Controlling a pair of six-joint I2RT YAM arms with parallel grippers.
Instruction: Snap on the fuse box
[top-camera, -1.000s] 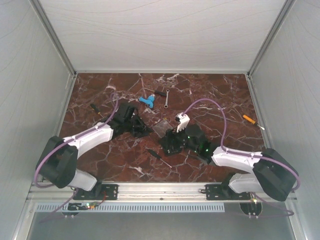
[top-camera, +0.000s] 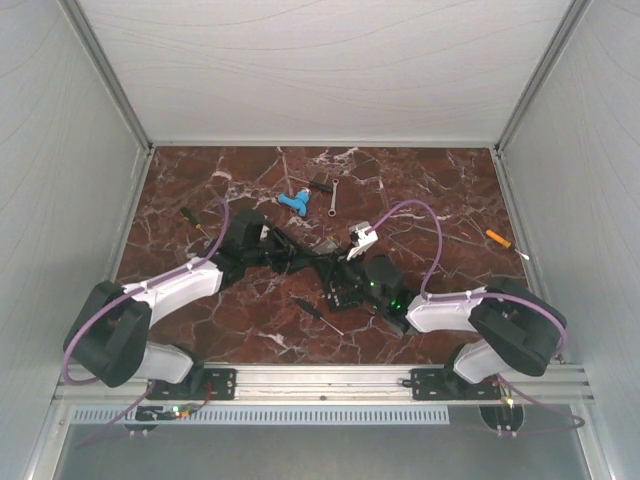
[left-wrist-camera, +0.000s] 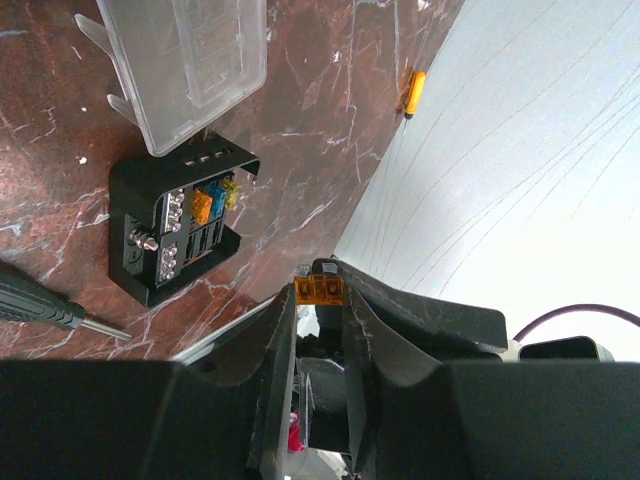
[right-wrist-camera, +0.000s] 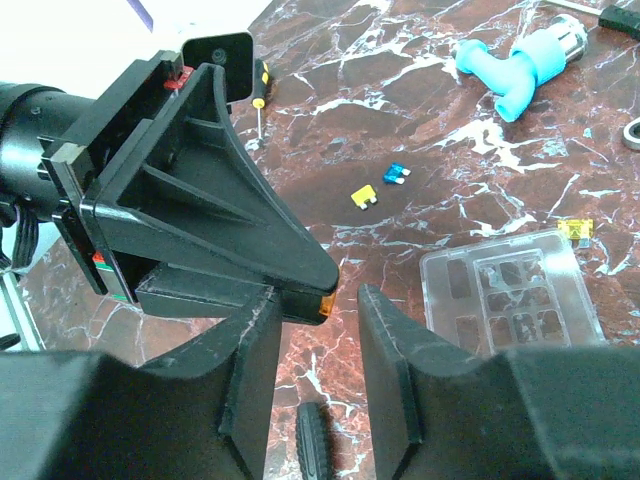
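Note:
My left gripper is shut on a small orange fuse; in the right wrist view the fuse peeks out at its tip. Close to that tip, my right gripper stands open, its fingers either side of a gap facing the left gripper. The black fuse box (left-wrist-camera: 140, 260), holding orange, blue and yellow fuses, lies on the table beside a clear plastic case (left-wrist-camera: 185, 65). Loose yellow (right-wrist-camera: 364, 196) and blue (right-wrist-camera: 393, 173) fuses lie behind.
A black screwdriver (top-camera: 316, 314) lies in front of the arms, a blue pipe fitting (top-camera: 294, 201) and wrench (top-camera: 333, 197) behind. An orange screwdriver (top-camera: 500, 239) lies at the right edge. Both side areas of the table are fairly clear.
Both grippers have come together over the middle of the table: the left moved right, the right upward and slightly left. They now cover more of the clear case in the top view.

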